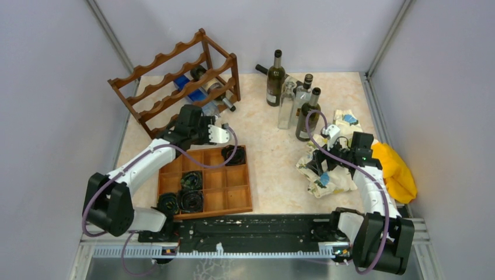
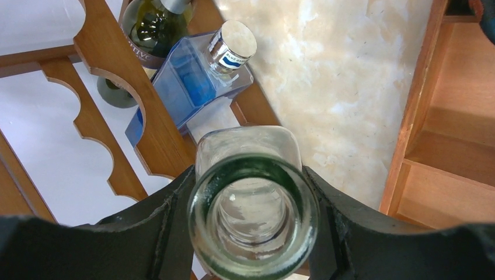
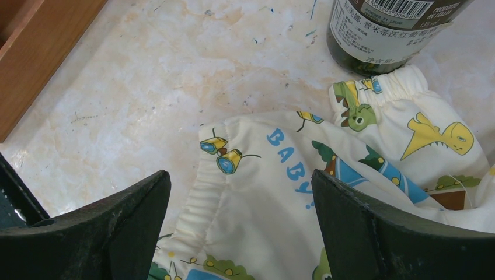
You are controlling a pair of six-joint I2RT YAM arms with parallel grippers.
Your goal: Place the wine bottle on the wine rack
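Note:
At the wine rack (image 1: 160,105) in the back left, my left gripper has a clear glass bottle (image 2: 251,140) between its fingers, its green-tinted mouth toward the wrist camera, at the rack's lowest row beside a blue bottle (image 2: 187,81) and a dark bottle (image 2: 149,32). The top view mostly hides this bottle behind the arm. My right gripper stands open over a printed white cloth (image 3: 257,175), nothing between its fingers.
Several bottles (image 1: 274,84) stand at the back centre-right. A divided wooden tray (image 1: 227,198) with dark coiled items sits front left. A yellow cloth (image 1: 394,175) lies at the right edge. The centre counter is clear.

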